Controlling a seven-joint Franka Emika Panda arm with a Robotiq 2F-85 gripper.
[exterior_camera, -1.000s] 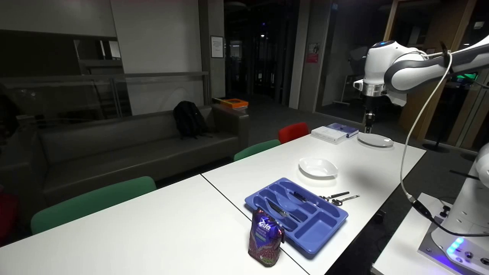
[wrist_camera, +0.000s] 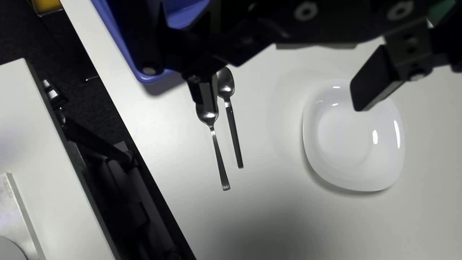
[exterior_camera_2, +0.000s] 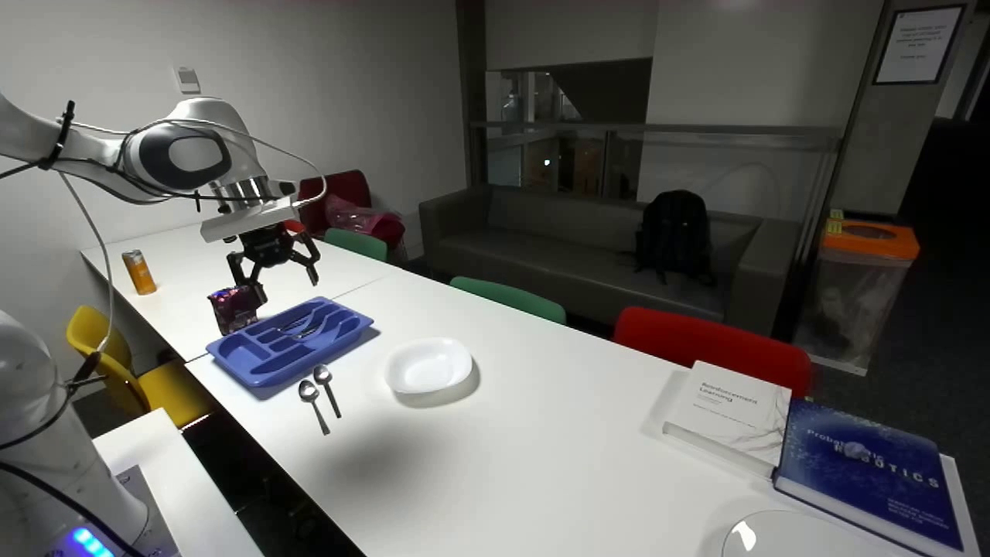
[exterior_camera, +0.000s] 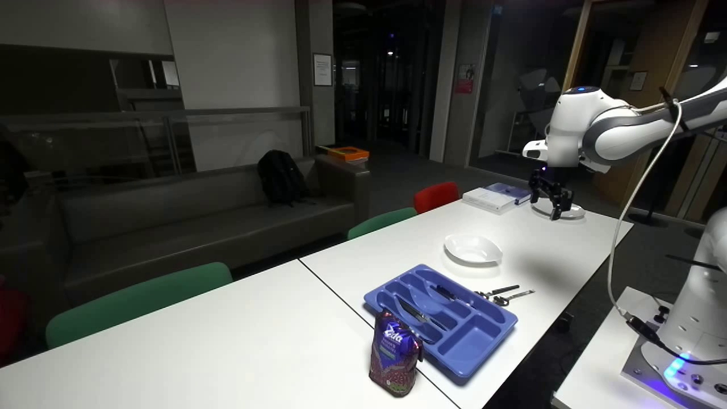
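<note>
My gripper is open and empty, held above the white table with its fingers wide apart. Beneath it in the wrist view lie two spoons side by side: one with a ridged metal handle (wrist_camera: 219, 158) and one with a dark handle (wrist_camera: 234, 136). The left finger covers part of the metal spoon's bowl. Right of them sits a white bowl (wrist_camera: 346, 147), partly behind the right fingertip. A blue cutlery tray (exterior_camera_2: 269, 371) stands close to the spoons, with some cutlery in its compartments. In exterior view 2 the gripper (exterior_camera_2: 288, 284) appears in front of the far table.
A dark purple bag (exterior_camera: 395, 358) stands upright against the tray's side. Two books (exterior_camera_2: 733, 408) and a white plate (exterior_camera_2: 789, 538) occupy the table's other end. An orange can (exterior_camera_2: 139, 272) stands far off. Bare tabletop stretches between bowl and books.
The gripper has turned about its vertical axis, so its two fingers now show spread apart in exterior view 1. The hand sits lower and slightly farther right there. Table objects look unmoved.
</note>
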